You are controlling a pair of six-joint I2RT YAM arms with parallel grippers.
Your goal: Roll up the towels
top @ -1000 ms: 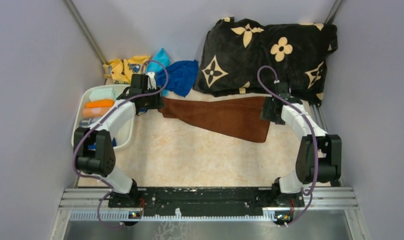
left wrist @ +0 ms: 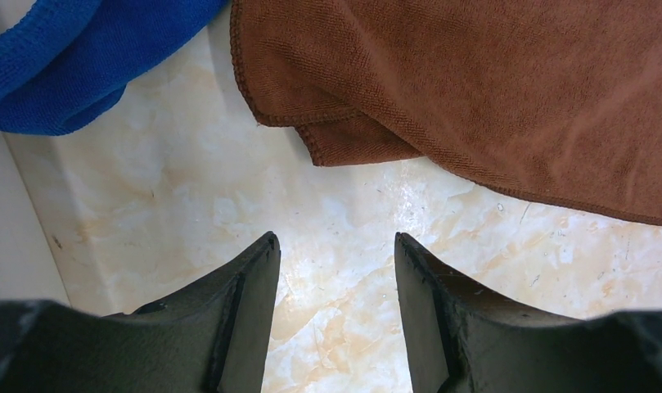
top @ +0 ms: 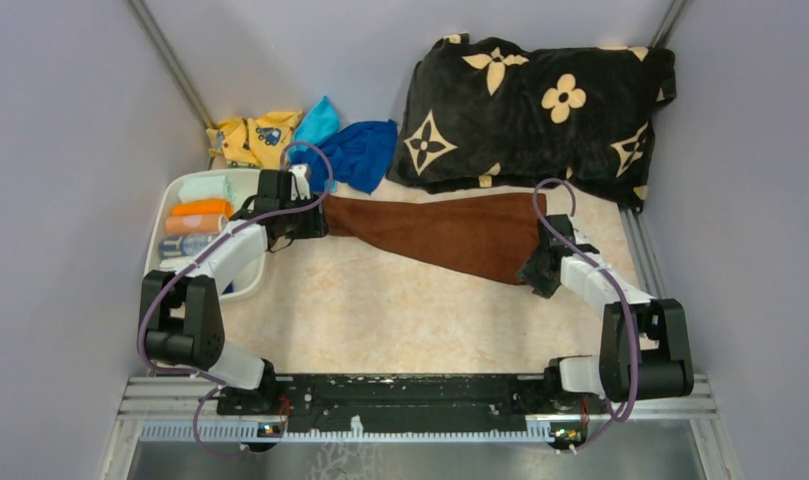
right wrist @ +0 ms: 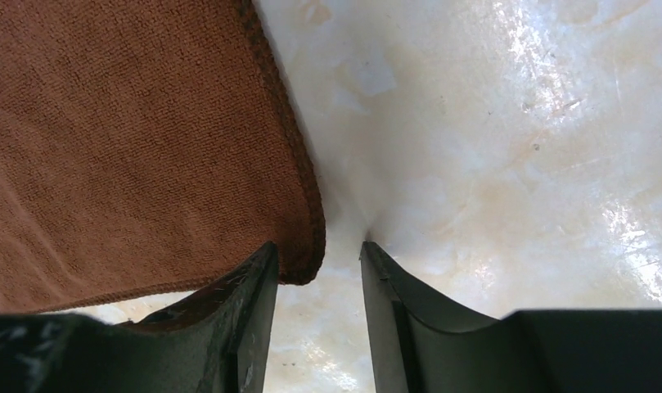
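A brown towel (top: 440,232) lies spread across the table, wide at its right end and bunched narrow at its left. In the left wrist view its left end (left wrist: 311,106) shows a folded-over corner. Short of that end, my left gripper stands open, with only bare table between its fingers. At the towel's near right corner (right wrist: 299,262) is my right gripper, its fingers part open. The corner shows beside the left finger (right wrist: 266,270), inside the gap; whether the fingers touch it cannot be told.
A white bin (top: 257,277) with several rolled towels stands at the left. Blue (top: 355,155) and yellow (top: 265,138) cloths lie behind it. A black patterned pillow (top: 525,115) fills the back right. Free table lies in front of the towel.
My right gripper has come toward the front, from the towel's right edge to its near corner. The left gripper has shifted slightly toward the front and down. The towel has not visibly moved.
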